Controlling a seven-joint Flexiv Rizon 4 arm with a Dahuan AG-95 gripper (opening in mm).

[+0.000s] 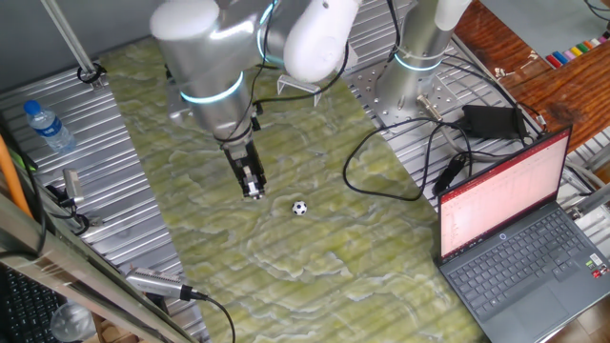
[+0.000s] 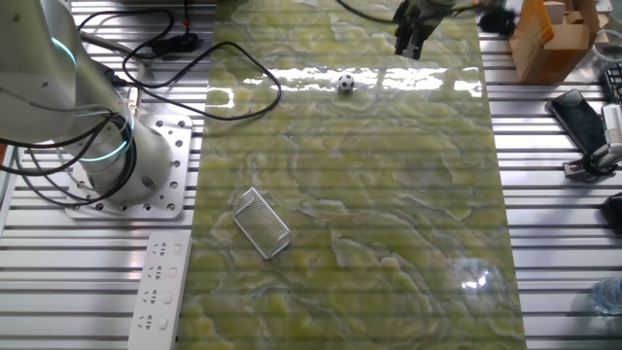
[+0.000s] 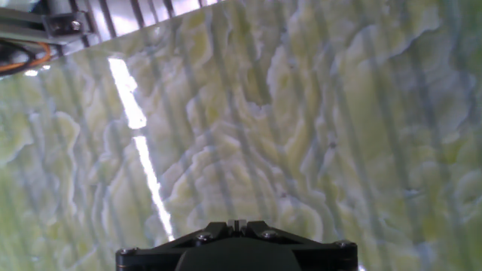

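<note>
A small black-and-white ball (image 1: 300,208) rests on the green marbled mat; exterior view 2 has the same ball (image 2: 346,83) near the top. My gripper (image 1: 253,195) hangs pointing down over the mat, to the left of the ball in exterior view 1 and apart from it. In exterior view 2 the gripper (image 2: 408,47) is at the top edge, right of the ball. The wrist view has the gripper at the bottom with its fingertips together and nothing visible between them. No ball shows in that view.
A metal grater (image 2: 261,224) lies on the mat near the arm's base. A black cable (image 1: 348,171) loops onto the mat beside the laptop (image 1: 515,238). A water bottle (image 1: 50,127) stands off the mat at left. Much of the mat is bare.
</note>
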